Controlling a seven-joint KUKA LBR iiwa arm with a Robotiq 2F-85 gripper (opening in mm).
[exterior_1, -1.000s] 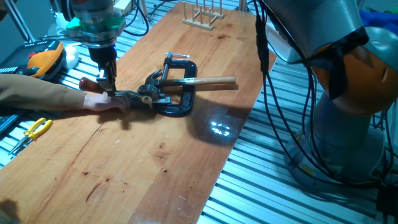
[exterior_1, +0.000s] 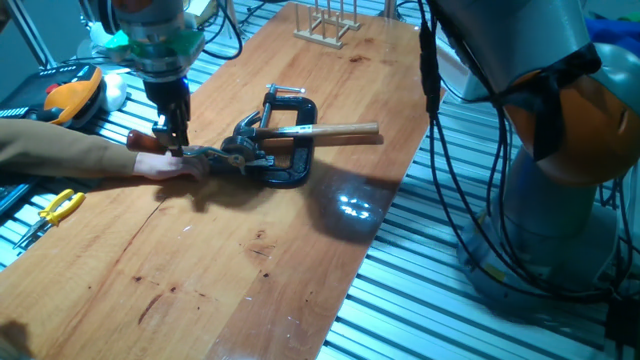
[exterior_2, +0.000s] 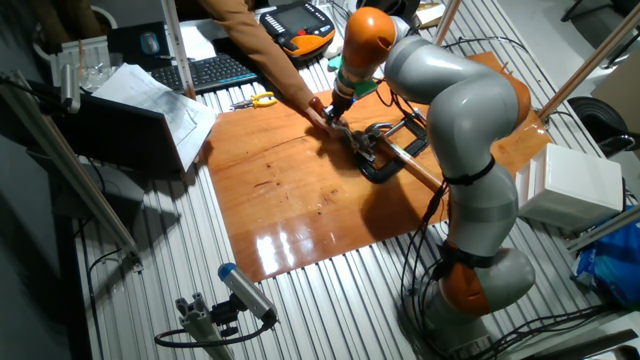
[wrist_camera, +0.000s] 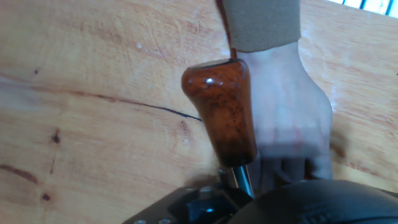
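A tool with a glossy brown wooden handle (wrist_camera: 222, 112) and a thin metal shaft (wrist_camera: 243, 181) fills the middle of the wrist view. My gripper (exterior_1: 177, 151) is over the left part of the table, its fingers (wrist_camera: 196, 204) shut on the shaft just below the handle. In exterior view 1 the handle (exterior_1: 146, 141) sticks out to the left of the fingers. A person's hand (wrist_camera: 286, 115) rests right beside the tool, close to my fingers. The far end of the shaft is hidden in the wrist view.
Right of the gripper lie a black C-clamp (exterior_1: 306, 145), a hammer with a wooden handle (exterior_1: 345, 129) and other metal tools. Yellow pliers (exterior_1: 64, 207) lie at the left edge. A wooden rack (exterior_1: 322, 38) stands at the back. The front of the table is clear.
My gripper and the brown handle sit very slightly lower than about a second ago. The person's hand, the clamp and the hammer have stayed in place.
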